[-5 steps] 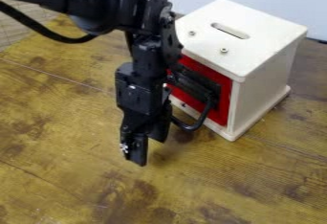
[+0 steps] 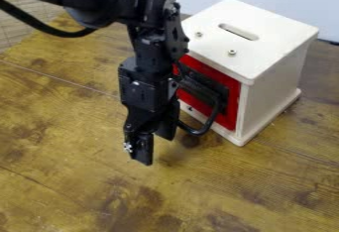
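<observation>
My black gripper (image 2: 149, 141) points down just above the wooden floor, in front of and to the left of a white wooden box (image 2: 265, 87). The box has a slot on top and a red front panel (image 2: 231, 102) with a dark opening, partly hidden behind my arm. Whether the fingers are open or shut is hard to make out, and no object shows clearly between them.
The wooden floor (image 2: 79, 176) is clear to the left and in front. A pale wall stands behind the box, and a black cable arcs at the upper left.
The gripper has risen very slightly; the box stands where it was.
</observation>
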